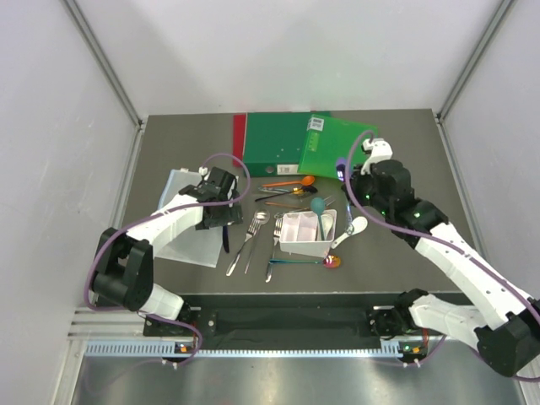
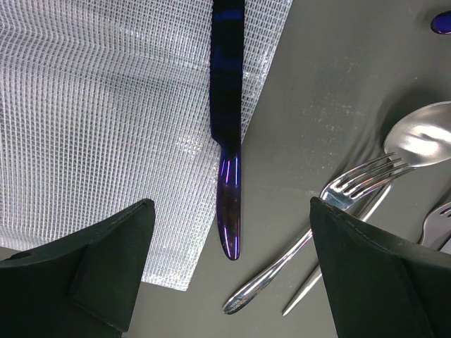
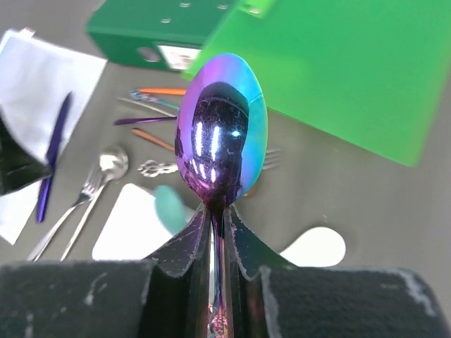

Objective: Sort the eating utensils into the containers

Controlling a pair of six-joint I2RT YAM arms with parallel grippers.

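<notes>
In the right wrist view a rainbow-coloured spoon (image 3: pixel 222 127) is pinched at its neck by my right gripper, bowl pointing away. From above, my right gripper (image 1: pixel 354 173) hangs over the right part of the table, right of the white divided container (image 1: pixel 305 248). My left gripper stands open above a dark blue knife (image 2: pixel 227 162) that lies partly on the white cloth (image 2: pixel 106 127). Beside that knife are a silver fork (image 2: pixel 282 257) and a silver spoon (image 2: pixel 423 134). A teal spoon (image 1: pixel 318 208) lies across the container.
A white spoon (image 1: pixel 350 231) lies right of the container, and a rainbow spoon (image 1: pixel 332 261) in front of it. Several utensils, including an orange spoon (image 1: pixel 307 180), lie behind it. A green box (image 1: pixel 274 139) and a green folder (image 1: pixel 342 148) fill the back.
</notes>
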